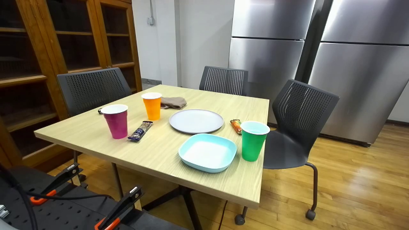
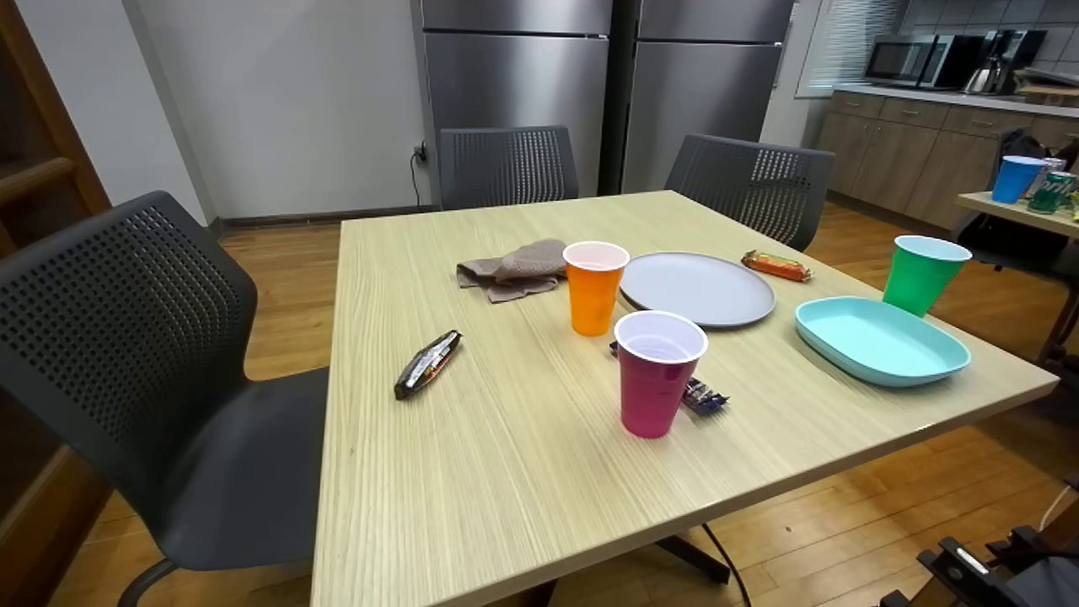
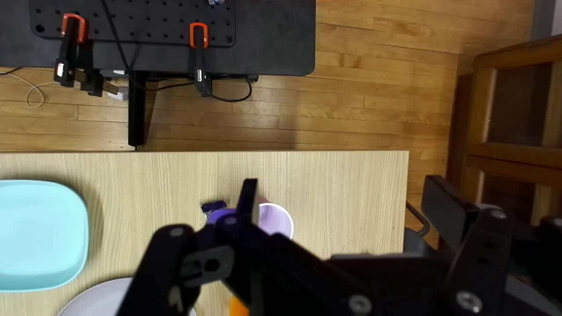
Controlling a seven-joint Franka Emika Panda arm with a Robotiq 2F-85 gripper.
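My gripper is open above the table, its two fingers wide apart with nothing between them. Below and partly behind the left finger in the wrist view is the magenta cup (image 1: pixel 116 123), upright on the tabletop. A dark-wrapped bar (image 1: pixel 140 131) lies beside that cup. The orange cup (image 1: pixel 153 108) stands near a crumpled brown cloth (image 2: pixel 521 268). In the middle lies a flat grey plate (image 1: pixel 196 121), with an empty turquoise dish (image 1: pixel 208 152) in front of it. A green cup (image 1: pixel 253 143) and an orange-wrapped bar (image 2: pixel 776 266) are at one side.
Another dark-wrapped bar (image 2: pixel 427 363) lies alone on a bare stretch of the table (image 2: pixel 425 486). Several dark chairs surround the table. A black bench (image 3: pixel 274 37) with orange-tipped clamps stands across a floor gap. The wooden cabinet (image 3: pixel 519 121) is to one side.
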